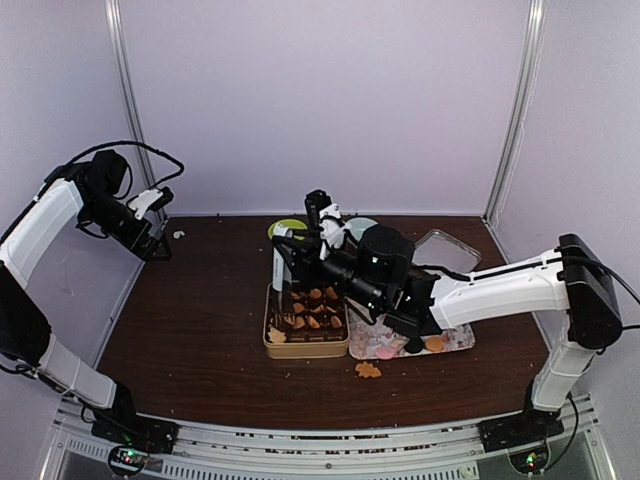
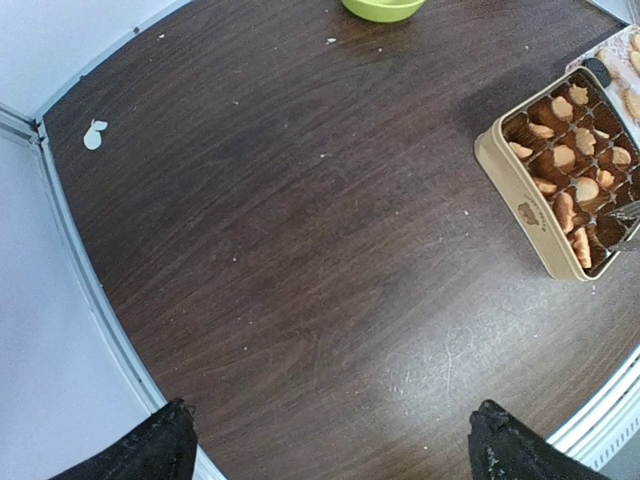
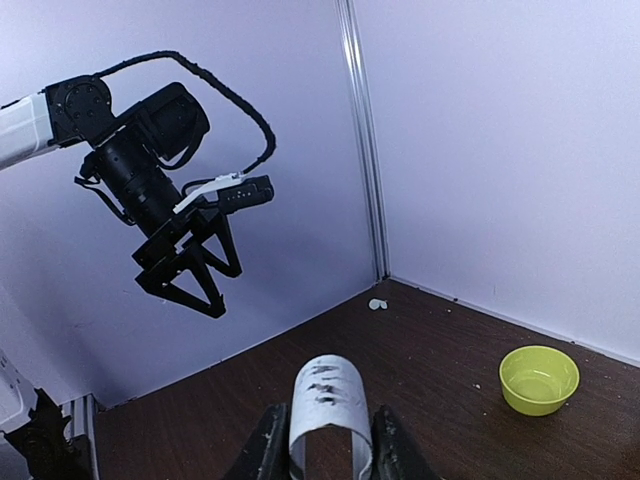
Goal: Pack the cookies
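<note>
A beige tin (image 1: 306, 350) (image 2: 530, 220) with a divided brown insert holds cookies in its compartments. My right gripper (image 1: 283, 245) is shut on a white-handled utensil (image 1: 282, 255) (image 3: 330, 390), held upright over the tin's left side, its grey lower end down among the compartments. My left gripper (image 1: 155, 250) hangs open and empty high at the left. A patterned tray (image 1: 456, 336) with pink, orange and dark cookies lies right of the tin, partly behind my right arm. A leaf-shaped cookie (image 1: 368, 369) lies on the table in front.
A green bowl (image 1: 283, 225) (image 3: 539, 380) stands behind the tin, a pale bowl (image 1: 362, 222) beside it, partly hidden. A silver tray lies at back right. The table's left half is mostly clear.
</note>
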